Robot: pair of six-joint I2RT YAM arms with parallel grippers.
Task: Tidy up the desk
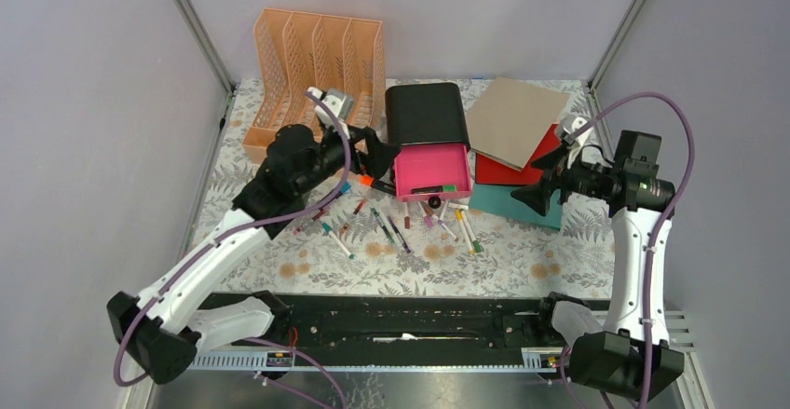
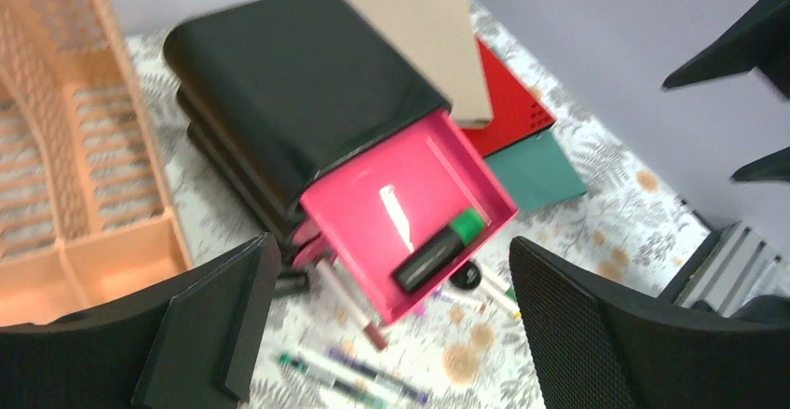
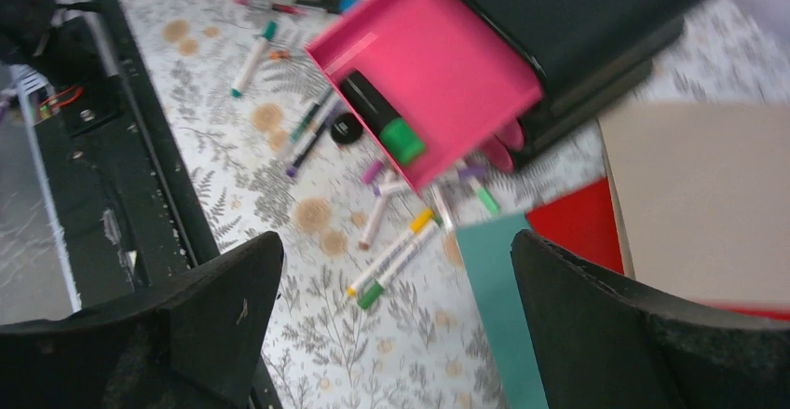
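Note:
My left gripper [image 1: 369, 153] hangs open left of the black case [image 1: 426, 111], whose pink drawer [image 1: 430, 165] is out and holds a green-capped black marker [image 2: 424, 262]. Its fingers frame the drawer in the left wrist view, with nothing between them. My right gripper [image 1: 540, 182] is open and empty above the teal folder [image 1: 510, 204], red folder [image 1: 503, 169] and beige folder [image 1: 512, 115], which lie stacked at the right. Loose markers [image 3: 387, 260] lie scattered below the drawer, beside a small black round object [image 3: 346, 128].
A peach organizer [image 1: 279, 64] with slots stands at the back left, partly hidden by my left arm. The front strip of the patterned desk [image 1: 391, 279] is clear. Walls border the sides and back.

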